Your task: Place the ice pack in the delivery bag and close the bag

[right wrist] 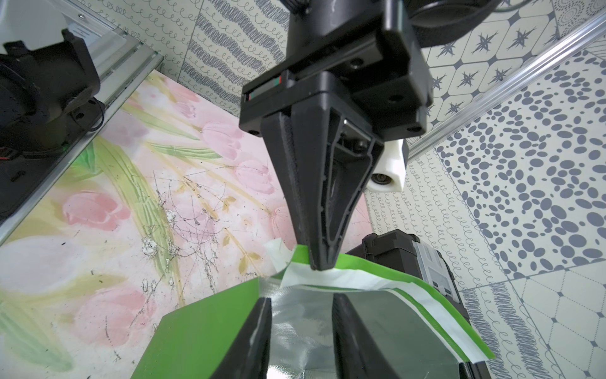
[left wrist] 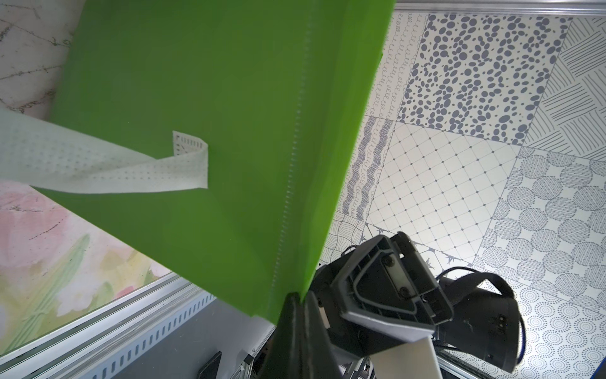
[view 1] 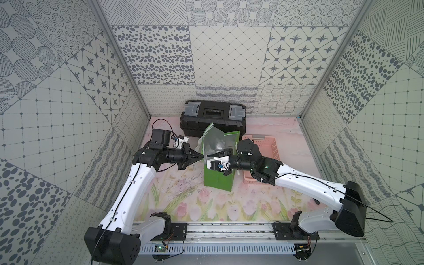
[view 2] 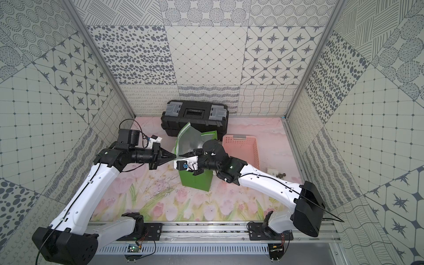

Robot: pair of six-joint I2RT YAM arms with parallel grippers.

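The green delivery bag [view 1: 217, 178] stands upright on the table, its silvery lining [right wrist: 303, 325] showing at the top. From the left, my left gripper is shut on the bag's rim, with green and white edging running to either side of the fingertips; in the left wrist view the green wall narrows to its tips. My right gripper stands open over the bag's mouth, nothing between its fingers. No ice pack can be made out in any view; the bag's bottom is hidden.
A black toolbox [view 1: 212, 117] sits behind the bag. To the right lies a pink basket [view 1: 273, 150], partly covered by the right arm. A white strap [left wrist: 94, 161] hangs from the bag's side. The table's front is clear.
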